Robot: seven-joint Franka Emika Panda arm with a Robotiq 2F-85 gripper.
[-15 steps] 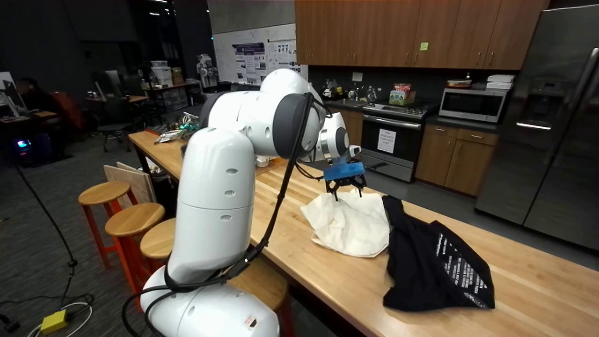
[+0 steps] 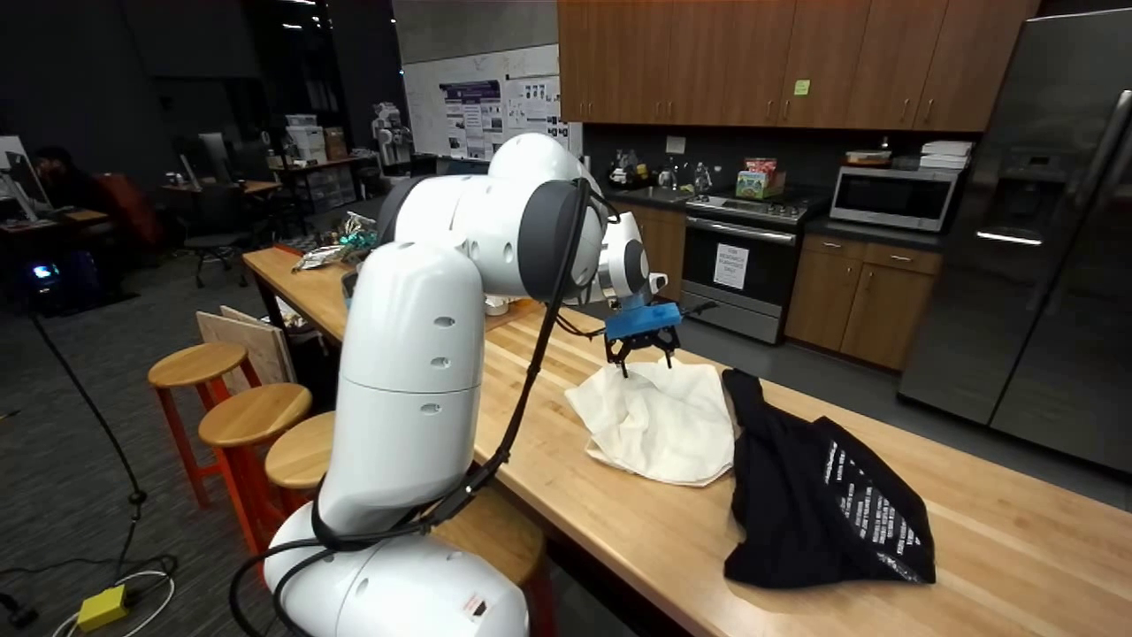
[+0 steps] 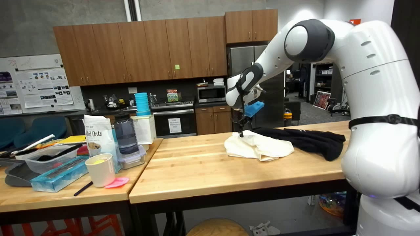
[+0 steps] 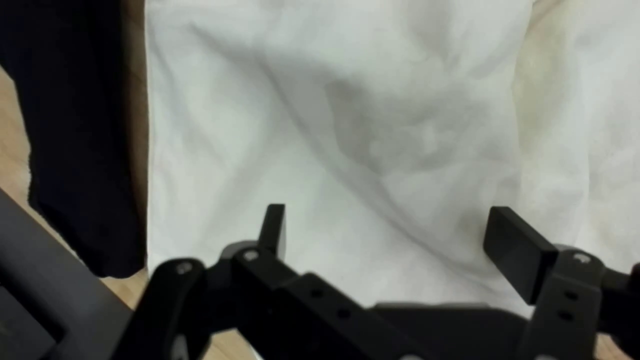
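Note:
A crumpled cream-white cloth lies on the wooden table, its far part right under my gripper. In the wrist view the fingers stand wide apart, with the white cloth spread below and between them; nothing is gripped. Exterior view 2 has my gripper low at the cloth, near its back left part; whether the fingertips touch it, I cannot tell. Beside the white cloth is a black garment with white print, its edge at the left of the wrist view.
The wooden table is bare to the left of the cloth in exterior view 2. Farther left, a second table carries a cup, an oats bag and a dark bottle. Stools stand along the table's near side.
My gripper has shifted slightly left in exterior view 1. The white cloth has moved barely, if at all; the black garment lies as before.

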